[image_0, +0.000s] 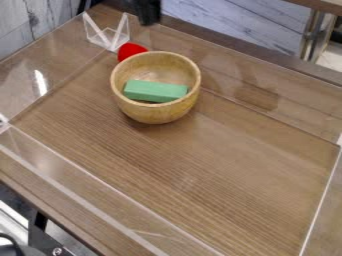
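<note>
My gripper (147, 14) is a dark shape at the top edge of the view, only partly seen; its fingers are too unclear to read. Below and left of it lies a red round object (131, 53), behind a wooden bowl (183, 98) that holds a green block (155, 91). A white wire-like or cloth item (107, 32) sits left of the red object, near the back left edge.
The wooden table (201, 190) is clear in front and to the right. A raised wooden ledge (267, 5) runs along the back right, and the table's edges show at left and right.
</note>
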